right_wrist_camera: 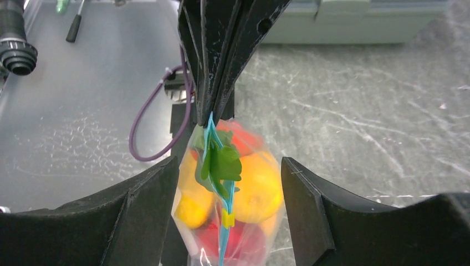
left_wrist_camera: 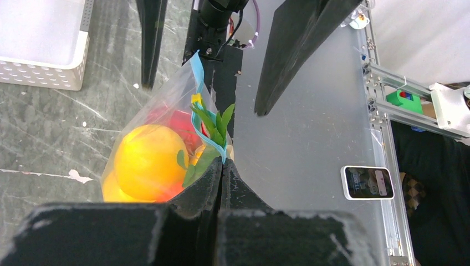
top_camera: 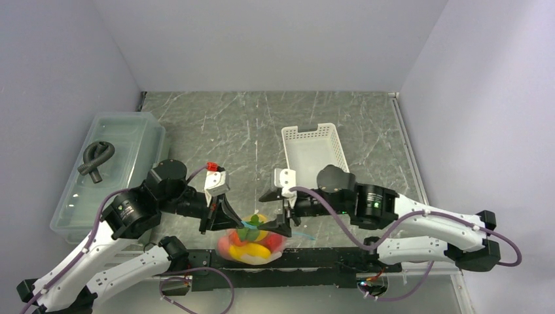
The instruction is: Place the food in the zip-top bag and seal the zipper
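The clear zip bag holds colourful fruit and green leaves at the table's front edge; leaves sit in its mouth between the blue zipper strips. A yellow slider is on the zipper. My left gripper is shut on one end of the zipper. My right gripper stands open just right of and above the bag, its fingers apart on either side of the zipper, with nothing held.
A white basket stands behind the right arm. A lidded clear bin with a grey hose is at the left. The back of the marble table is clear.
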